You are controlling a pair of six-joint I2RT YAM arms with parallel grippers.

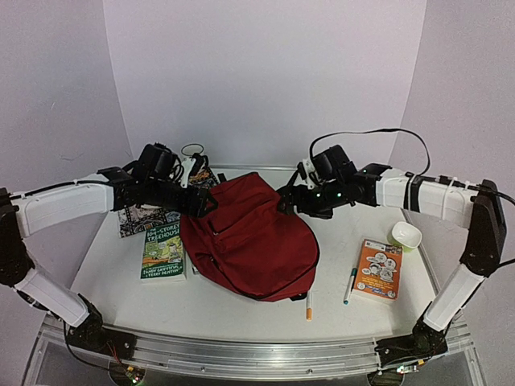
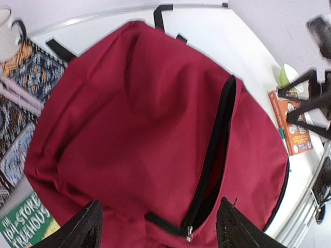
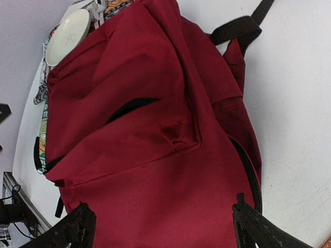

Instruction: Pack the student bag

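A red bag (image 1: 261, 245) lies flat and rumpled mid-table. Its black zip (image 2: 209, 160) is partly undone and shows a dark gap in the left wrist view. My left gripper (image 1: 203, 199) is over the bag's upper left part; in its wrist view the fingers (image 2: 80, 227) are wide apart with red cloth and the black zip's pull between them. My right gripper (image 1: 290, 203) is above the bag's upper right edge, likewise open, its fingers (image 3: 253, 227) spread over bare cloth. A green book (image 1: 163, 253) lies left of the bag, an orange book (image 1: 378, 271) to its right.
Beside the orange book lie a teal marker (image 1: 350, 285) and a white-green bowl (image 1: 405, 236). An orange-ended marker (image 1: 309, 307) touches the bag's lower edge area. A white mug (image 2: 8, 39) stands behind the left arm on a patterned black item (image 1: 141, 219). The back right table is clear.
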